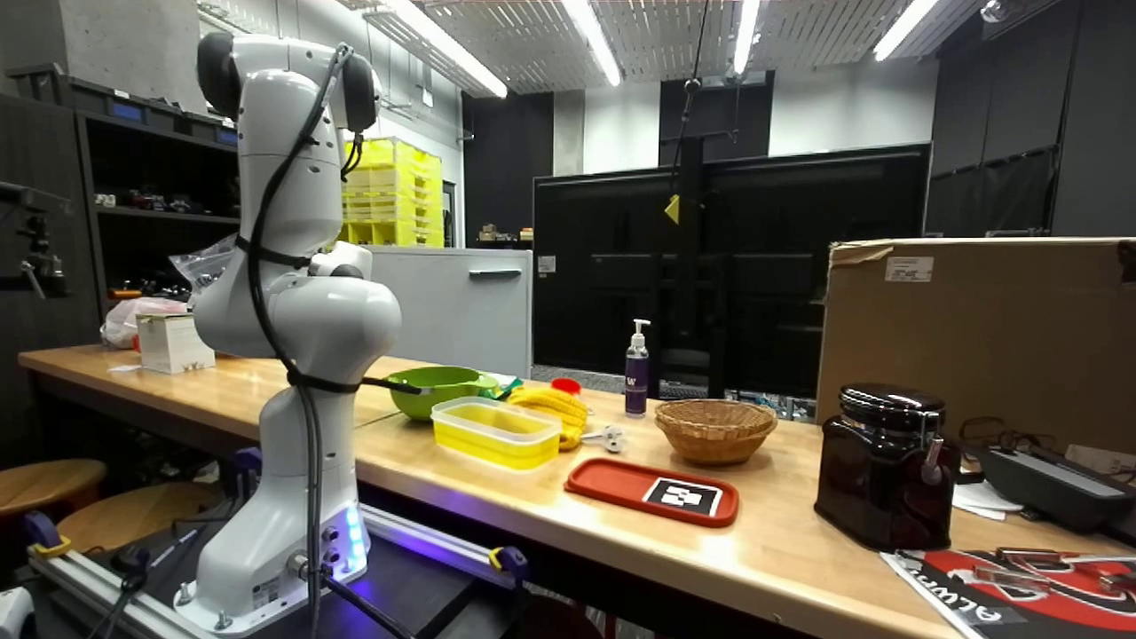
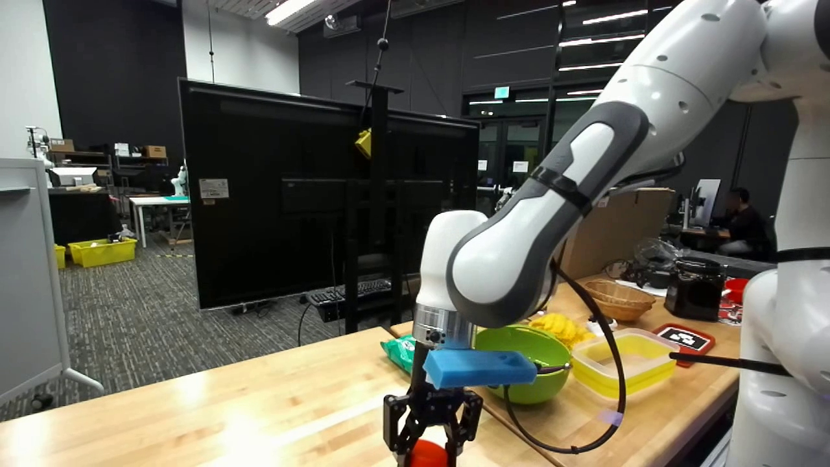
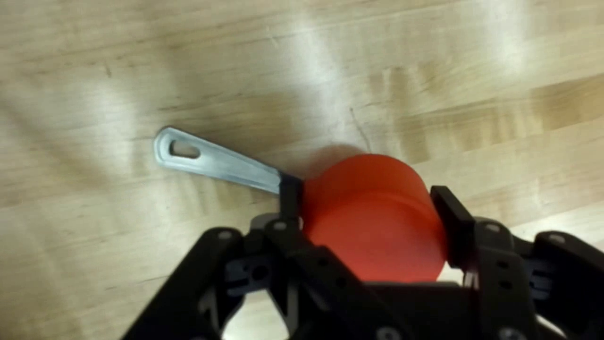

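Observation:
A smooth, rounded red object point(image 3: 376, 221) fills the space between the dark fingers in the wrist view. My gripper is shut on it, one finger on each side. A grey metal handle point(image 3: 218, 161) with a slot at its end sticks out to the left, just past the left finger; whether it joins the red object cannot be told. Exterior view 2 has the gripper point(image 2: 429, 436) pointing down at the bottom edge, with the red object point(image 2: 428, 455) partly cut off. The robot's own body hides the gripper in exterior view 1.
Beside the arm stand a green bowl point(image 2: 522, 342), a yellow-tinted tub point(image 2: 626, 381) and a green packet point(image 2: 399, 353). Farther along are a bumpy yellow cloth point(image 1: 548, 404), a red tray point(image 1: 607, 481), a wicker basket point(image 1: 715, 437) and a pump bottle point(image 1: 636, 378). Left of the gripper in exterior view 2, the wooden table point(image 2: 233, 405) is clear.

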